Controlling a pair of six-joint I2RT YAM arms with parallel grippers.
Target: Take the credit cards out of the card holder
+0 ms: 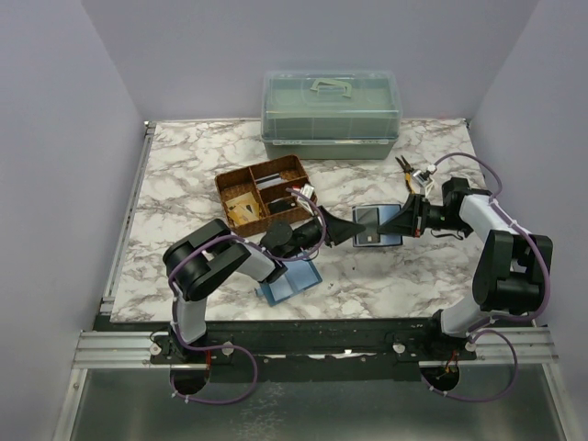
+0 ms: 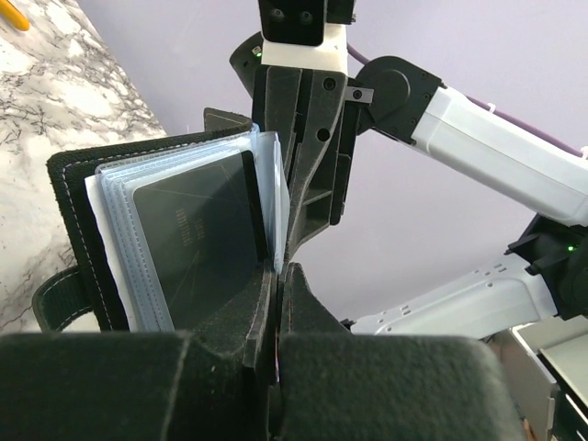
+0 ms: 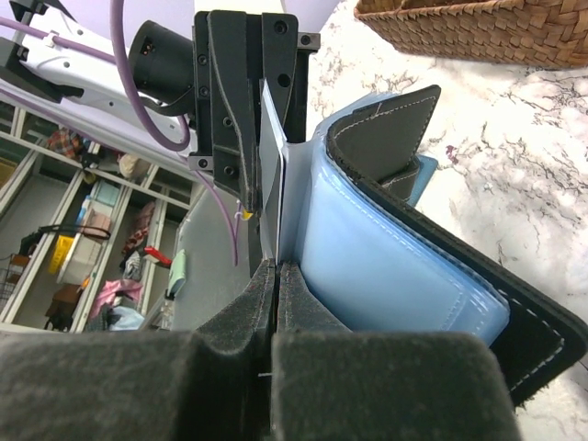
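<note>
The open card holder (image 1: 377, 239) is held upright between both grippers, with a dark card (image 2: 193, 230) in a clear sleeve facing the left wrist camera and blue sleeves (image 3: 395, 257) facing the right. My left gripper is shut on the holder's inner sleeve edge by the card. My right gripper is shut at the thin edge of a sleeve; whether it pinches the card or only the sleeve is hard to tell.
A divided wicker basket (image 1: 230, 179) stands at centre left, a green lidded box (image 1: 331, 119) at the back, pliers (image 1: 404, 165) at the right, and a blue folded item (image 1: 289, 285) near the front.
</note>
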